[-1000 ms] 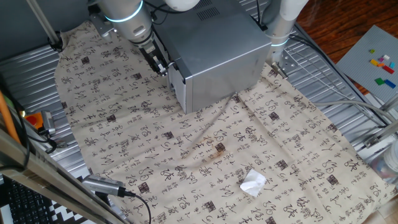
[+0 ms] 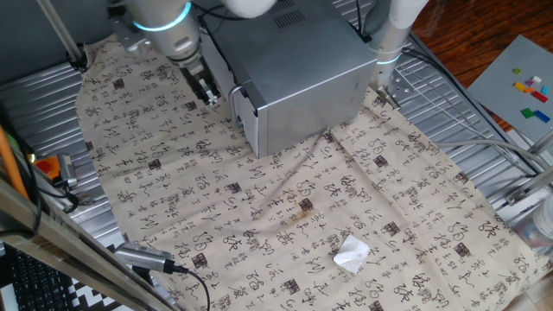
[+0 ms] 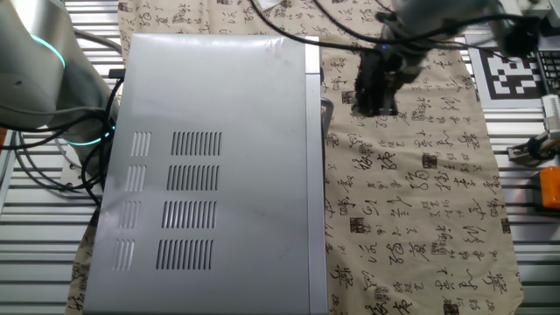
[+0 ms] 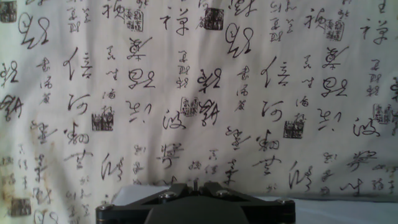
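A silver, box-shaped appliance like a microwave (image 2: pixel 298 82) stands on the patterned cloth. Its vented top (image 3: pixel 236 114) fills much of the second exterior view. A handle (image 3: pixel 326 118) sticks out from its front side. Just off that front, apart from the handle, is my black gripper (image 2: pixel 211 100). At the bottom of the wrist view the gripper appears shut, its fingertips together and nothing visible between them. The front face is mostly hidden from both exterior views.
A crumpled white tissue (image 2: pixel 352 254) lies on the cloth (image 2: pixel 199 199), which is otherwise clear in front of the appliance. To the right is a grey board (image 2: pixel 510 82) with several coloured bricks. A cabled silver device (image 2: pixel 143 257) sits at lower left.
My gripper was close against the appliance's front by the handle a second ago. It has moved left, away from it. The appliance has not visibly moved.
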